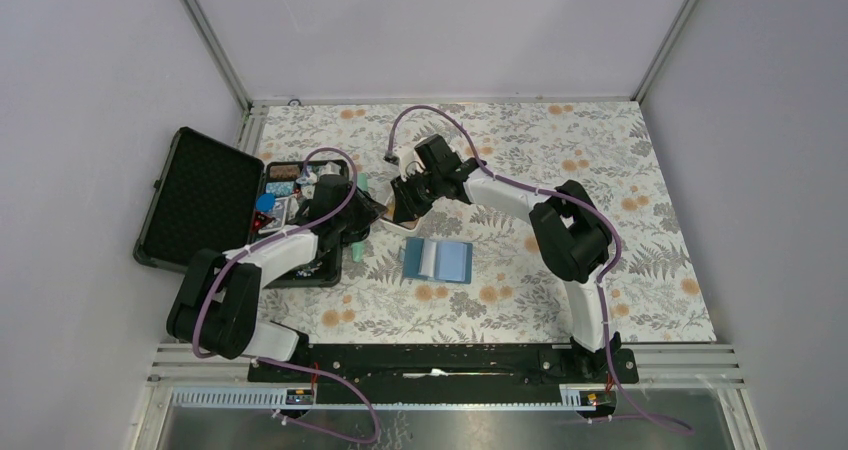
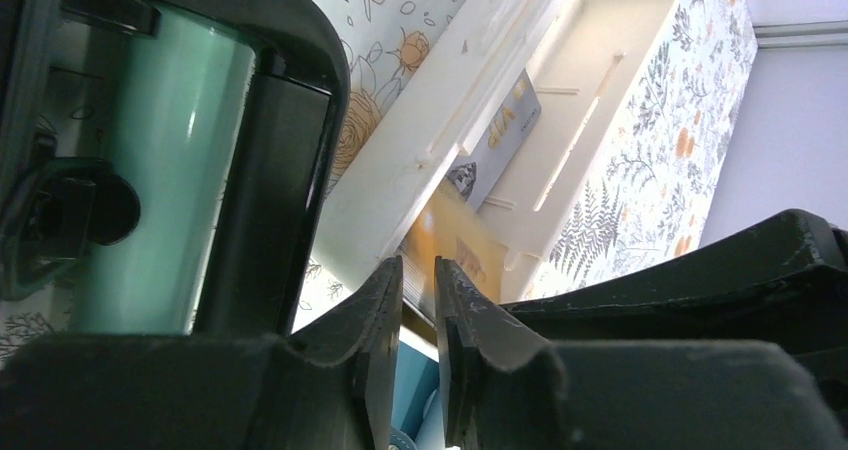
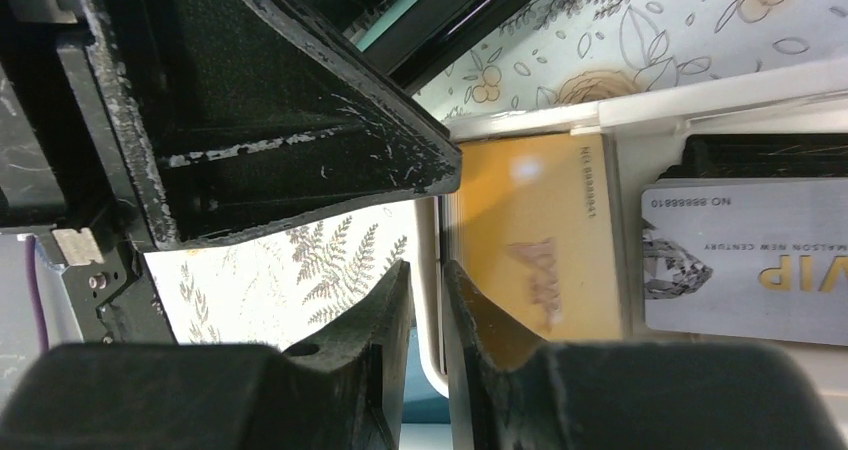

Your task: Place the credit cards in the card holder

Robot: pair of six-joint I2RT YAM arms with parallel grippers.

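A white card box [image 2: 380, 220] holds a yellow card [image 3: 535, 240] and a silver VIP card [image 3: 745, 255]. My left gripper is at the box's near end, fingertips close beside the yellow card, a narrow gap between them. My right gripper has its fingertips at the box's end wall, close together at the yellow card's edge; exactly what sits between them is hard to see. The blue card holder [image 1: 452, 260] lies open on the table below the box.
An open black case [image 1: 300, 275] with assorted items stands left of the box, a green object [image 2: 170, 170] along its side. The table's right half is clear apart from my right arm.
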